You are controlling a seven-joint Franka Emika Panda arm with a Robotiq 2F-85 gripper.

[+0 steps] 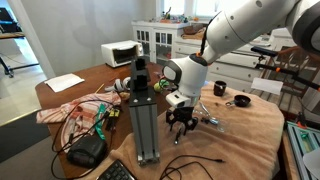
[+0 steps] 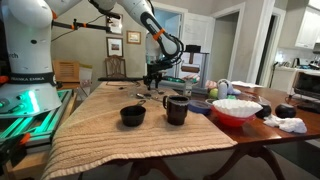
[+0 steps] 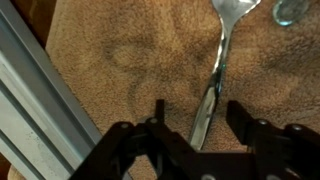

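Note:
In the wrist view, a shiny metal utensil (image 3: 212,90) lies on a tan cloth (image 3: 120,60), its wider head cut off by the top edge. My gripper is open, with one dark finger on each side of the thin handle. A gap shows between the handle and the left fingertip; the right one (image 3: 237,112) is closer to it. Whether the right one touches cannot be told. From outside, the gripper (image 1: 181,126) points down close over the cloth, beside a tall grey post (image 1: 145,125).
A round glassy item (image 3: 290,10) lies near the utensil's head. Cables and a black keyboard (image 1: 117,171) are near the post. Elsewhere on the table are a dark bowl (image 2: 133,116), a dark mug (image 2: 177,112) and a red bowl (image 2: 234,118). The cloth's front is largely clear.

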